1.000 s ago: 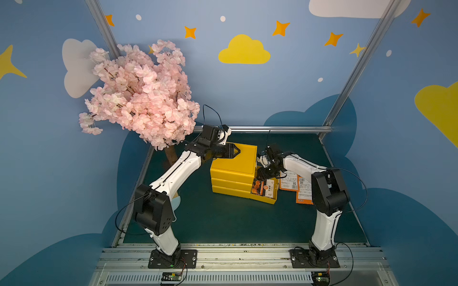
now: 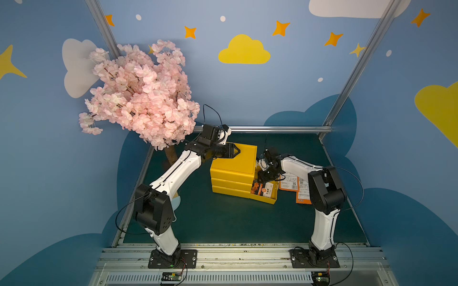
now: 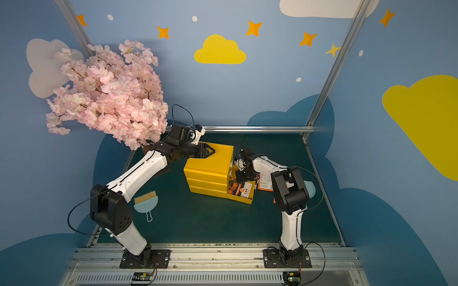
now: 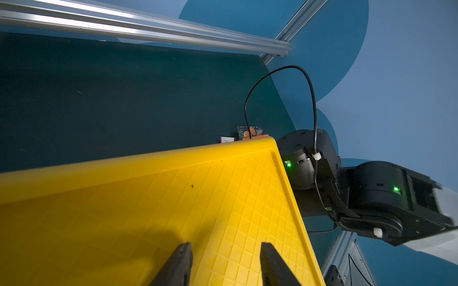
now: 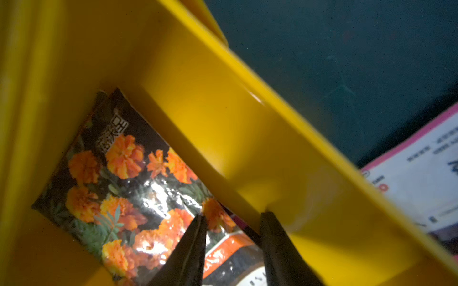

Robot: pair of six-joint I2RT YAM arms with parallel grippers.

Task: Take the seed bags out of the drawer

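A yellow drawer unit [image 2: 233, 166] stands mid-table, its bottom drawer [image 3: 245, 198] pulled out to the right. A seed bag [image 5: 124, 200] with orange marigolds lies inside the drawer. My right gripper is down in the drawer at that bag, open, its fingertips near the inner wall; whether they touch the bag is unclear. My left gripper is open above the unit's yellow top, with nothing seen between its fingers. Other seed bags [image 2: 303, 194] lie on the table right of the drawer, partly hidden by the right arm.
A pink blossom tree [image 2: 143, 95] stands at the back left. A brush and dustpan [image 3: 145, 205] lie at the left. The table in front of the unit is clear. Aluminium rails edge the table.
My right arm has shifted slightly left, its gripper staying at the drawer. My left arm has not visibly moved.
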